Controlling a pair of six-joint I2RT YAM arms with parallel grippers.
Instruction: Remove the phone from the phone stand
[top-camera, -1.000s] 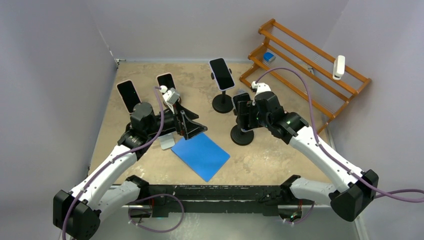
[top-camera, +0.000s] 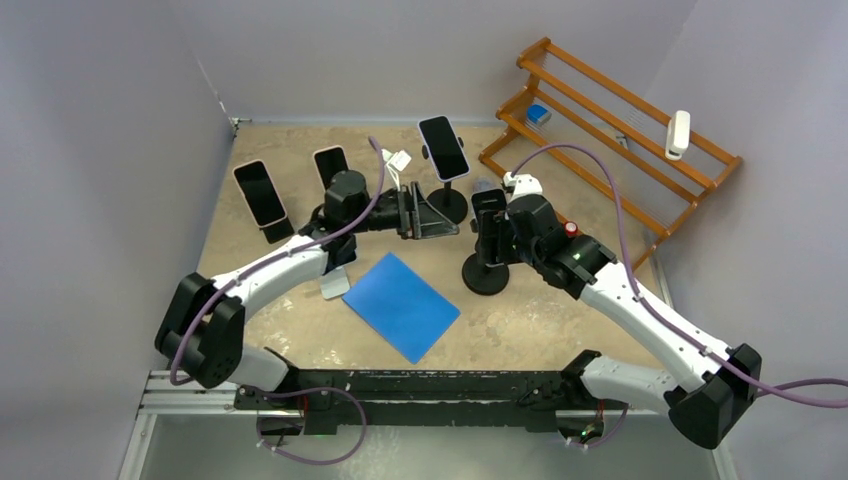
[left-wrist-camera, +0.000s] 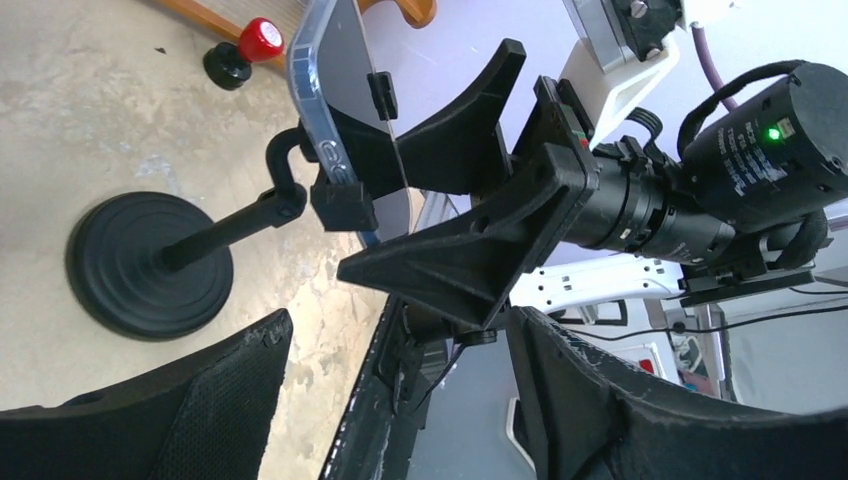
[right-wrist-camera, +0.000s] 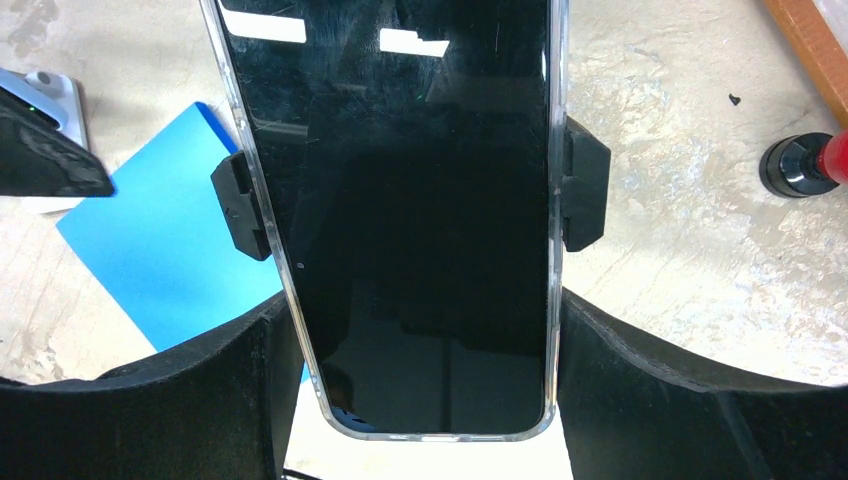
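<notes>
A black-screened phone in a clear case (right-wrist-camera: 420, 260) is held between the side clamps of the round-based phone stand (top-camera: 485, 274). My right gripper stands open around the phone's lower end, one finger on each side. Whether its pads touch the case, I cannot tell. From the side, the left wrist view shows the phone (left-wrist-camera: 335, 115) tilted on the stand's arm, with the right gripper's fingers (left-wrist-camera: 490, 235) close beside it. My left gripper (top-camera: 450, 224) is left of that stand, its fingers apart and nothing between them.
Another phone on a stand (top-camera: 443, 148) is behind, with two more phones on the left, including one at the far left (top-camera: 259, 193). A blue sheet (top-camera: 402, 307) lies on the table. A wooden rack (top-camera: 620, 140) and a red-topped stamp (left-wrist-camera: 259, 40) are at the right.
My left gripper has moved right and slightly away from the front edge, towards the stand with the right gripper. The right gripper has shifted only slightly around the phone.
</notes>
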